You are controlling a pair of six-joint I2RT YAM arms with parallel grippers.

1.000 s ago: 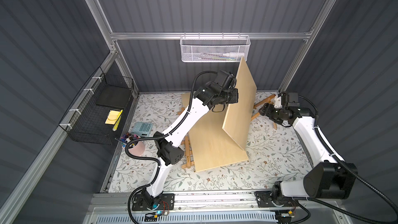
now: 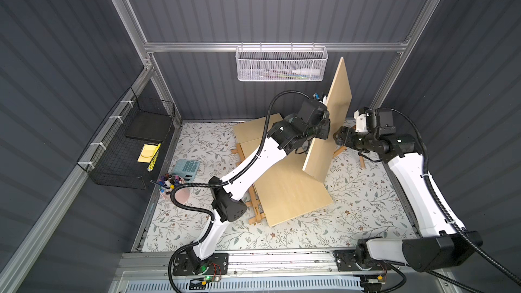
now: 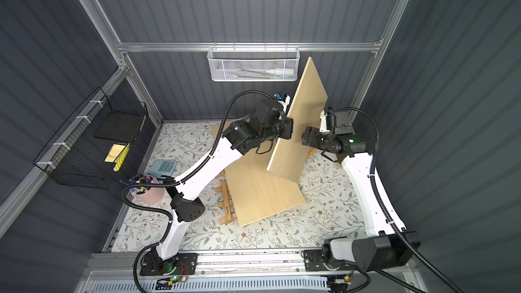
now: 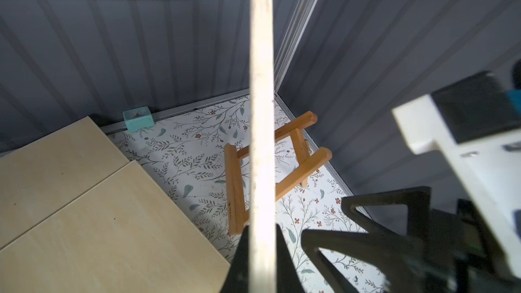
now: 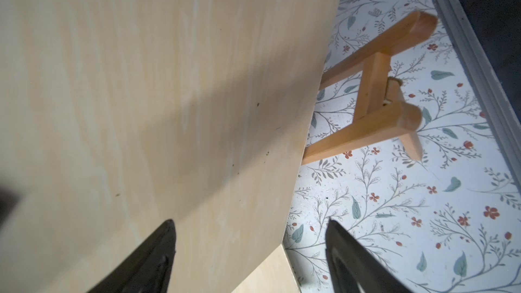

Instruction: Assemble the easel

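A pale wooden panel (image 2: 337, 95) stands steeply tilted above the flat wooden boards (image 2: 290, 195). My left gripper (image 2: 325, 128) is at its left side; in the left wrist view its dark fingers (image 4: 240, 263) lie on both sides of the panel's narrow edge, shut on it. My right gripper (image 2: 338, 136) faces the panel's right face, open, with nothing between its fingers. Whether it touches the panel I cannot tell. An orange-brown wooden frame lies to the right of the boards, and another slatted part (image 2: 254, 206) shows at their left.
A white mesh basket (image 2: 282, 67) hangs on the back wall. At left are a blue calculator (image 2: 186, 169), a pink pen cup (image 2: 176, 192) and a black wire basket (image 2: 127, 146). The patterned table (image 2: 369, 206) is free at the right front.
The panel and my left gripper have shifted right. The flat boards have slid and turned a little. My right gripper has moved left, closer to the panel.
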